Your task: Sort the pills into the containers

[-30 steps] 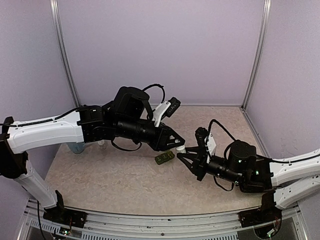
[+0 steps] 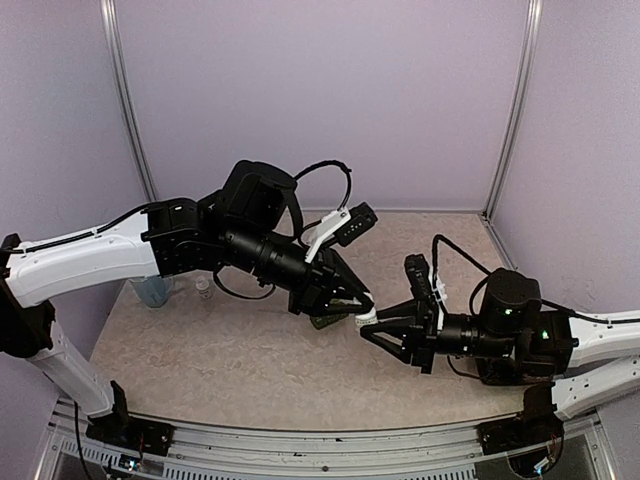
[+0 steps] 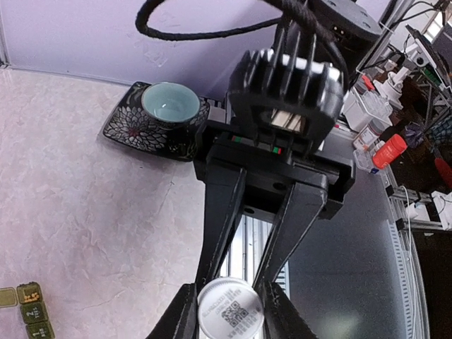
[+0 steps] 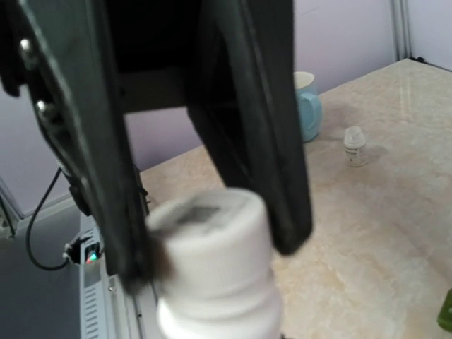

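A white pill bottle (image 2: 366, 317) is held up above the table between both arms, its cap (image 3: 229, 311) facing the left wrist camera. My left gripper (image 2: 358, 303) is at the cap end, with its dark fingers (image 3: 176, 318) on either side of the cap. Lower on the bottle, my right gripper (image 2: 374, 328) is shut on the body, which is largely hidden. The cap (image 4: 212, 229) looks blurred in the right wrist view. A green compartment box (image 3: 32, 311) lies on the table, mostly covered by the left arm from above; its contents are not visible.
At the far left stand a light blue mug (image 4: 307, 106) and a small clear-topped bottle (image 4: 354, 146). A black patterned tray (image 3: 131, 134) carrying a pale blue cup (image 3: 171, 102) sits on the right. The front table surface (image 2: 250, 370) is bare.
Both grippers moved slightly right with the bottle over the last second. The left gripper now covers most of the green box from above.
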